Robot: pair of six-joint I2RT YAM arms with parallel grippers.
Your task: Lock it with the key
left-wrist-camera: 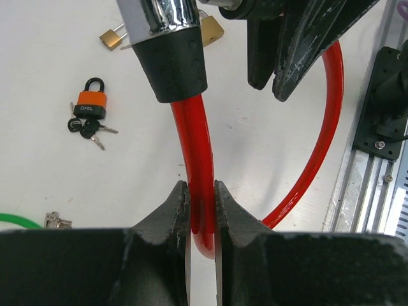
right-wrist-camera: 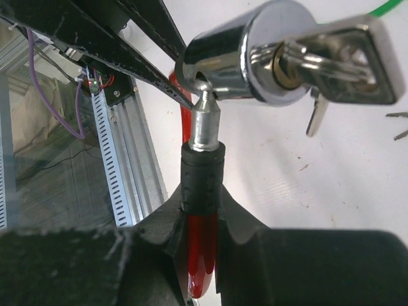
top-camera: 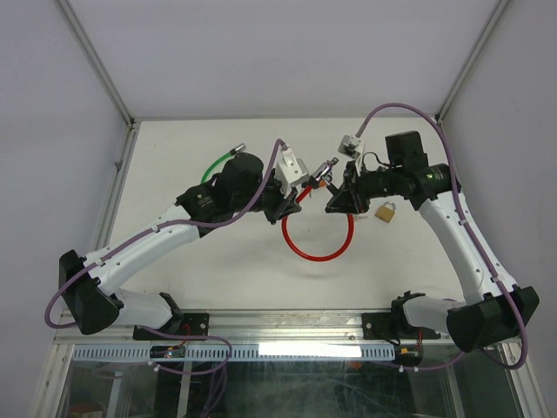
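A red cable lock (top-camera: 318,258) hangs in a loop between my two grippers above the white table. My left gripper is shut on the red cable (left-wrist-camera: 194,137) just below the black collar of the metal lock body (left-wrist-camera: 156,16). At the cable's other end, my right gripper is shut around the black sleeve and red cable. The silver pin tip (right-wrist-camera: 205,121) meets the side hole of the lock cylinder (right-wrist-camera: 239,54); how deep it sits cannot be told. The key (right-wrist-camera: 357,60) stands in the cylinder's face, with a second key (right-wrist-camera: 315,113) dangling.
On the table lie an orange and black padlock (left-wrist-camera: 92,100) with keys, brass padlocks (left-wrist-camera: 112,38) and a green cable (left-wrist-camera: 19,220). In the top view, a brass padlock (top-camera: 385,212) lies right of the right gripper. Open table stretches below the loop.
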